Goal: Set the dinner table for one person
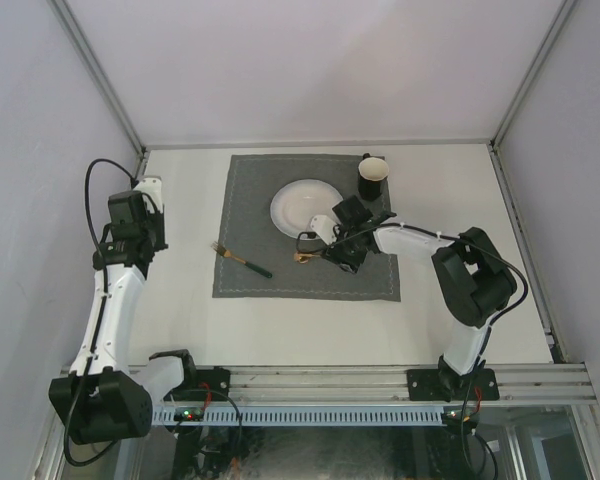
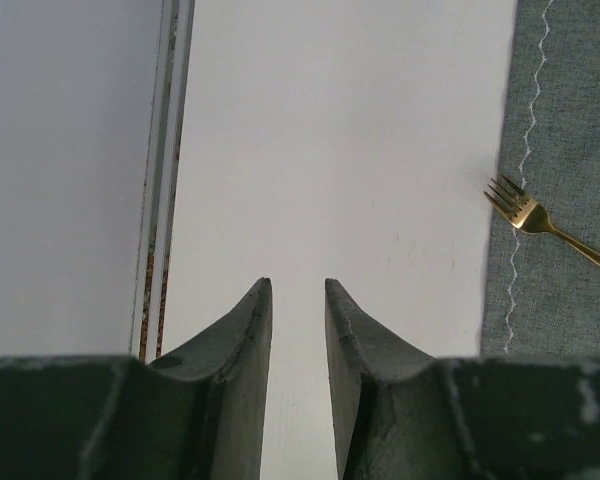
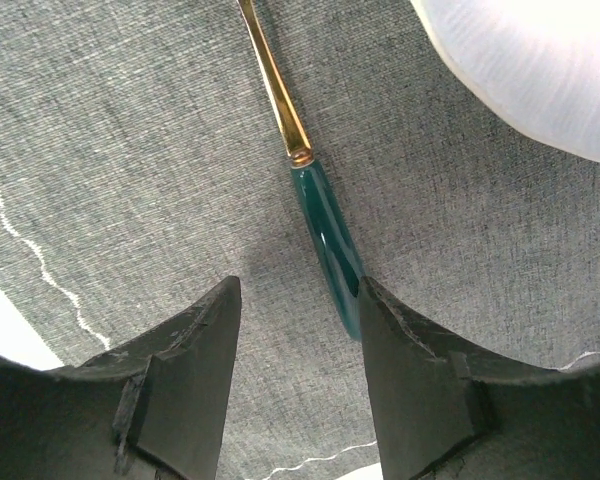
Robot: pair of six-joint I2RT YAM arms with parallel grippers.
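A grey placemat (image 1: 260, 170) holds a white plate (image 1: 301, 205), a dark mug (image 1: 370, 178) at upper right, and a fork (image 1: 242, 260) with a green handle at left, also in the left wrist view (image 2: 570, 240). A gold utensil with a green handle (image 3: 325, 235) lies below the plate, partly under the right arm in the top view. My right gripper is open over that handle, one fingertip close beside it. My left gripper is part open above bare table at the left, with nothing between its fingers.
Bare white table (image 1: 255, 330) runs along the front and both sides of the placemat. Walls with metal rails enclose the table at the back and sides.
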